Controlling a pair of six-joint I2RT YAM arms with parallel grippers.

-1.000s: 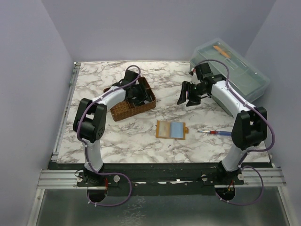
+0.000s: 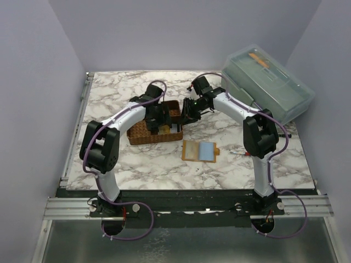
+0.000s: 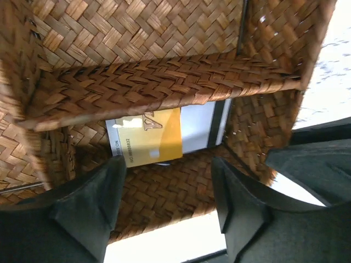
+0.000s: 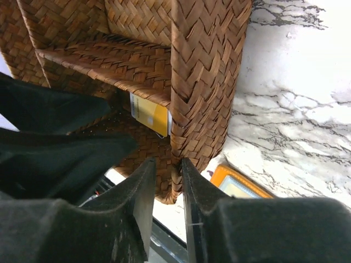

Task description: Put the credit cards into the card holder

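Note:
In the front right compartment of the woven basket (image 2: 143,139) lie a yellow card (image 3: 148,137) and a white card with a black stripe (image 3: 200,126). My left gripper stands open over that compartment, its fingers apart and the yellow card showing beyond them. At the basket's right wall, my right gripper has a finger on either side of the woven edge; a gap shows between its left finger and the wall. The card holder (image 2: 199,151), tan-edged with two flat panels, lies open on the table to the right of the basket.
A large clear lidded box (image 2: 269,82) stands at the back right. A slim red-tipped tool (image 2: 239,153) lies on the right, partly covered by the right arm. The marble table in front of the basket is clear.
The right gripper has come left from the open table to the basket's right wall, and its fingers have drawn closer together. The basket has turned straighter. The left fingers have shifted slightly.

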